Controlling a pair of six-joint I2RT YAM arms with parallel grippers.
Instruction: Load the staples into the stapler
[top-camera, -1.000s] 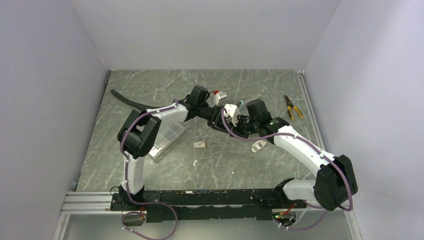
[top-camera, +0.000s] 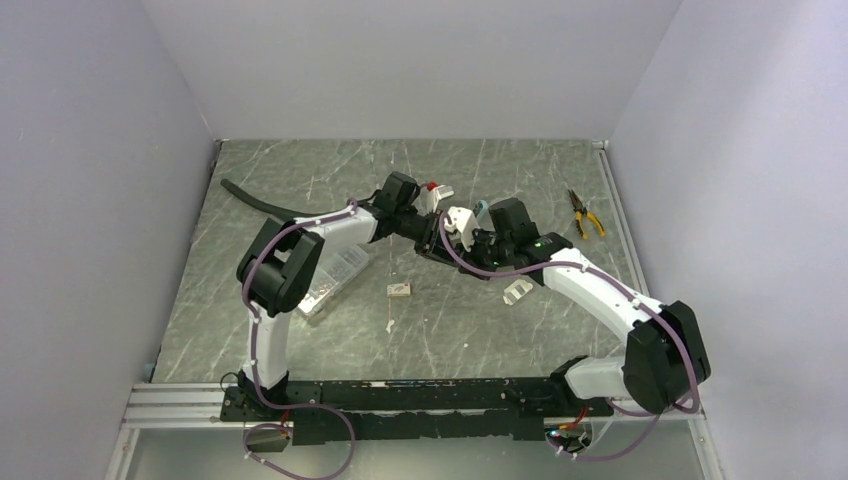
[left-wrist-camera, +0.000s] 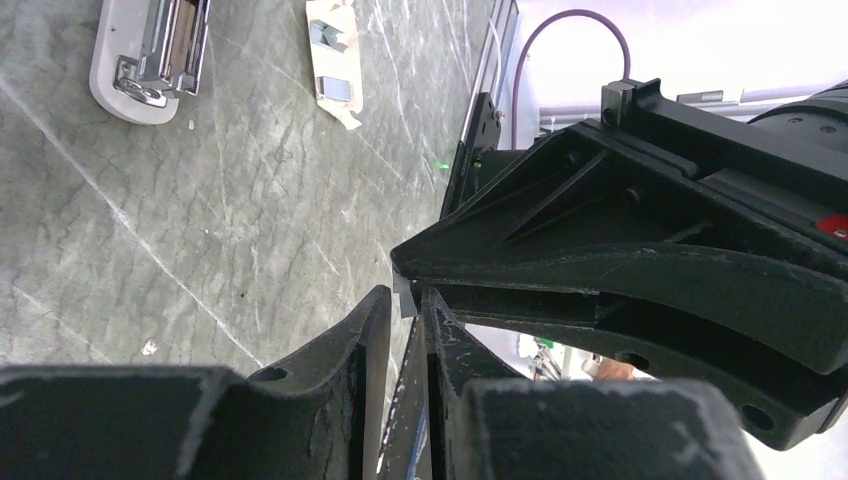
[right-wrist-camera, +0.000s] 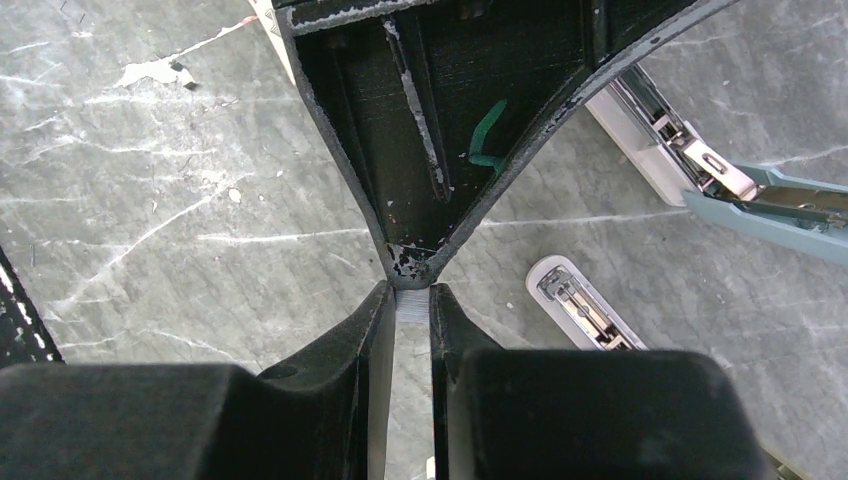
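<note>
Both grippers meet low over the middle of the table. In the right wrist view my right gripper is shut on a short grey strip of staples (right-wrist-camera: 412, 306), with the other gripper's black body just behind it. In the left wrist view my left gripper has its fingertips close about that strip, slightly apart; whether they grip it is unclear. A small white-based stapler (right-wrist-camera: 585, 308) lies on the marble table (right-wrist-camera: 200, 290). A larger light-blue stapler (right-wrist-camera: 770, 215) lies opened behind it. A white paper (left-wrist-camera: 333, 60) holds grey staple pieces.
Yellow-handled pliers (top-camera: 587, 214) lie at the right edge, a clear organiser box (top-camera: 342, 272) beside the left arm, and a small box (top-camera: 398, 290) at front centre. The front middle of the table is mostly free.
The right arm has shifted very slightly, with both grippers still together at the centre. The objects on the table are unmoved.
</note>
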